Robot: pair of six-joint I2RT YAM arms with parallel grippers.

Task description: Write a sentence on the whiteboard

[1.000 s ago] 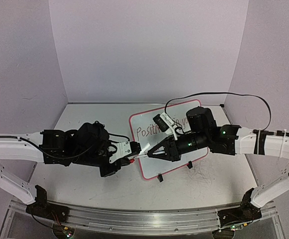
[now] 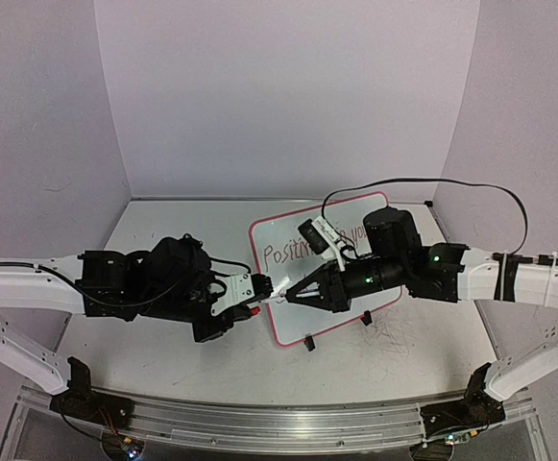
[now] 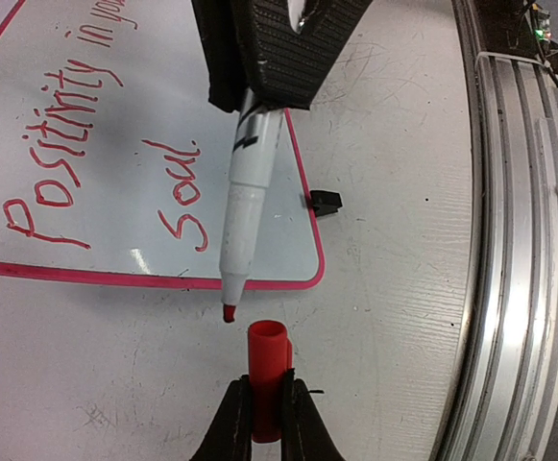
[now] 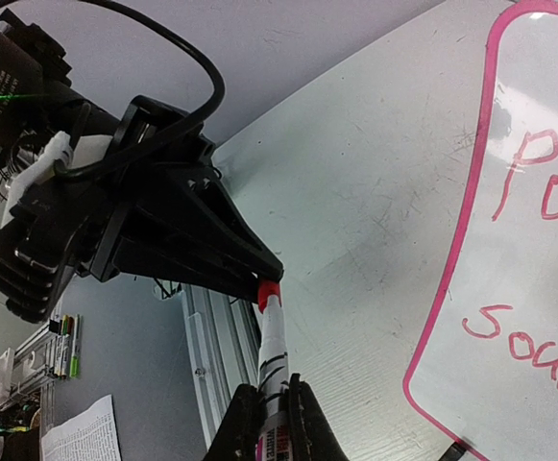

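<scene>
A white marker [image 3: 243,216] with its red tip bare points down towards the red cap [image 3: 267,351] in the left wrist view, a small gap showing between them. My left gripper is shut on the cap, whose open end faces the marker. Shut around the marker's body is my right gripper. From the right wrist side, the marker's tip lines up with the cap and hides the gap. Red handwriting, with "Positivity in you" and "Soul." readable, covers part of the pink-edged whiteboard [image 3: 130,206].
Black clips [image 2: 309,343] sit at the whiteboard's near edge. A metal rail [image 2: 279,411] runs along the table front. Left of the board, the table [image 2: 178,360] is bare. Pens [image 4: 67,346] and a printed sheet [image 4: 82,432] lie beyond the table.
My right arm has shifted slightly right, with the marker still held. The left arm stays still.
</scene>
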